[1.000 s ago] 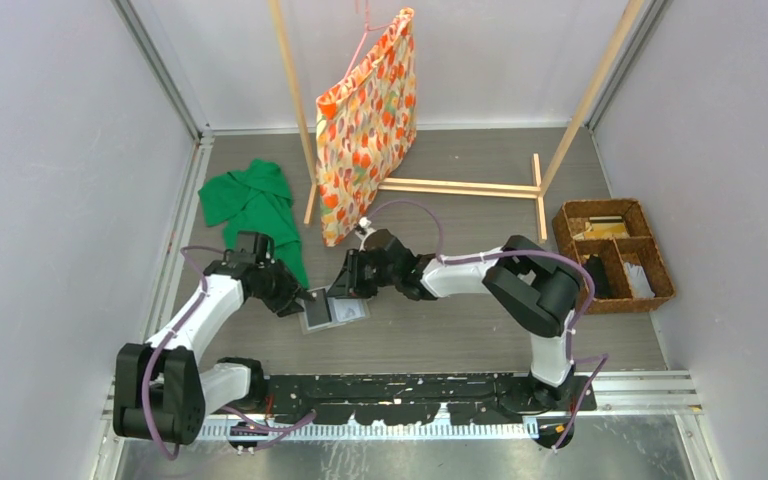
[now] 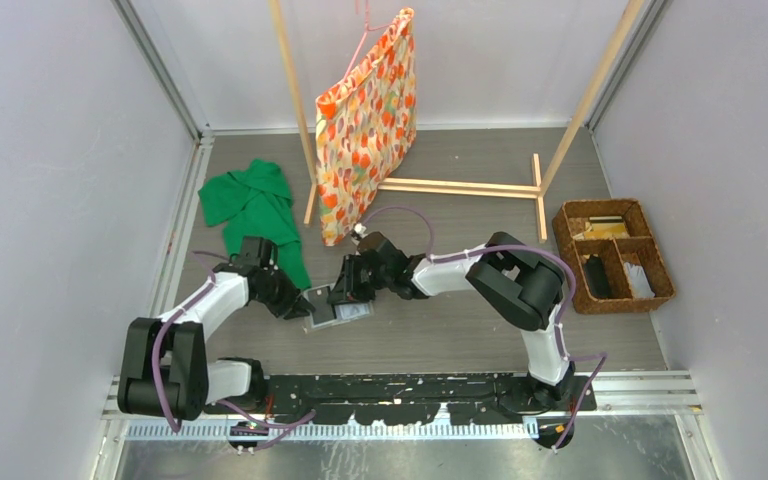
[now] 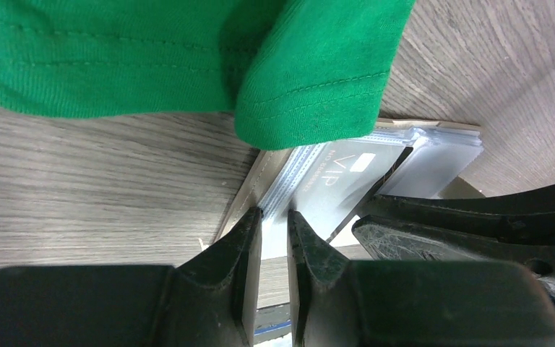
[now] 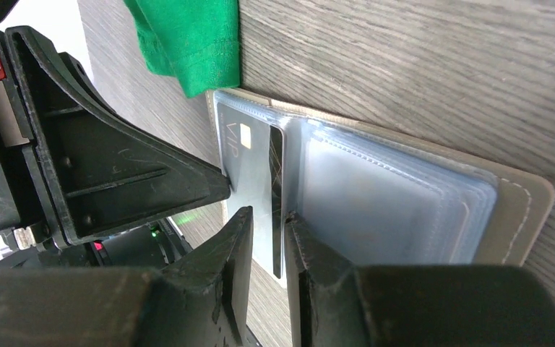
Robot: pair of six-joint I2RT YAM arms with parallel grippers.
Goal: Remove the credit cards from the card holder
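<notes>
The card holder lies open on the table, with clear plastic sleeves [image 4: 390, 195] over a beige backing [image 4: 520, 210]. A grey card marked VIP [image 3: 332, 170] sits in its left part, and a dark strip [image 4: 276, 188] shows along the card's right edge. At the holder's left edge, my left gripper [image 2: 306, 308] is shut on the sleeve edge; the tips [image 3: 254, 220] nearly meet there. My right gripper [image 2: 336, 296] is part open over the card's right edge, its fingertips [image 4: 244, 220] astride the dark strip. Whether they touch the card, I cannot tell.
Green cloth [image 2: 260, 208] reaches the holder's back left corner. Behind hangs a patterned cloth [image 2: 365, 130] on a wooden frame [image 2: 460, 187]. A wicker basket [image 2: 615, 304] stands far right. Table [image 2: 430, 340] to the front and right is clear.
The holder and my left gripper have shifted slightly to the right. My right gripper stays over the holder, its arm a little further left than before.
</notes>
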